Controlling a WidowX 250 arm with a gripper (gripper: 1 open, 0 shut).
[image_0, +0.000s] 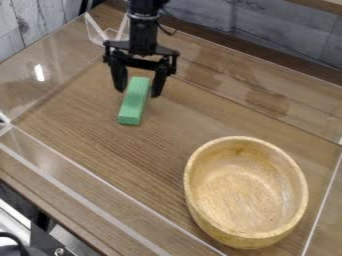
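My black gripper hangs at the top centre of the table, open, its fingers spread on either side of the upper end of a green block. The green block lies lengthwise on the wooden table, pointing slightly away from me. Whether the fingers touch it cannot be told.
A large round beige bowl sits at the lower right. The left and middle of the table are clear, as is the upper right. The table's edge runs along the left.
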